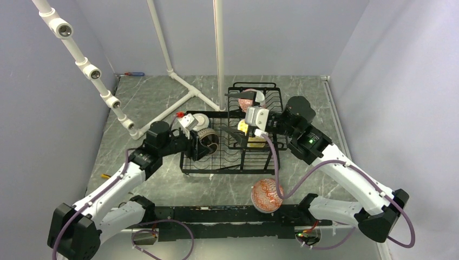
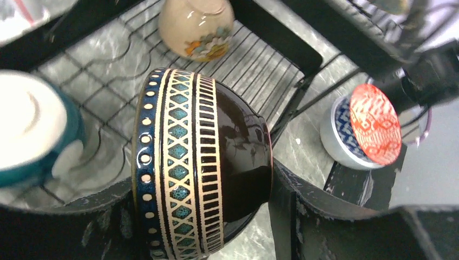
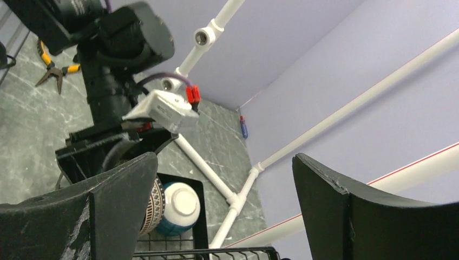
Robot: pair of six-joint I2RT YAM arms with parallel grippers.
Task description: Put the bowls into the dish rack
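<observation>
A dark patterned bowl (image 2: 178,162) fills the middle of the left wrist view, between the fingers of my left gripper (image 1: 197,149), low in the left of the black dish rack (image 1: 222,171); whether the fingers grip it is unclear. A teal-and-white bowl (image 2: 38,130) sits beside it. A flowered bowl (image 2: 197,32) and a pink bowl (image 1: 246,103) are in the rack, partly hidden. A red-patterned bowl stands on the counter in front. My right gripper (image 1: 234,116) is open above the rack's right part, nothing between its fingers.
White pipes (image 1: 178,103) run behind and left of the rack. Pliers (image 3: 54,70) lie at the left, a screwdriver (image 1: 134,73) at the back. Counter at the right is clear.
</observation>
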